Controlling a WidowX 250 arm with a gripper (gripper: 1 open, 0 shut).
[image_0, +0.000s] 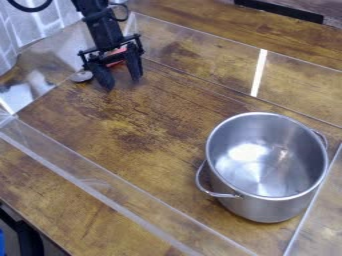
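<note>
My black gripper (115, 68) is low at the upper left of the wooden table, over a small red item (116, 48) and a small silver object (83, 75), both partly hidden by it. Its fingers are open, with a clear gap between their tips. A large steel pot (263, 160) with wire handles stands at the lower right.
The middle of the wooden table (154, 130) is clear. Clear strips run along the left, lower and right sides, and a white tape strip (259, 72) lies at the upper right.
</note>
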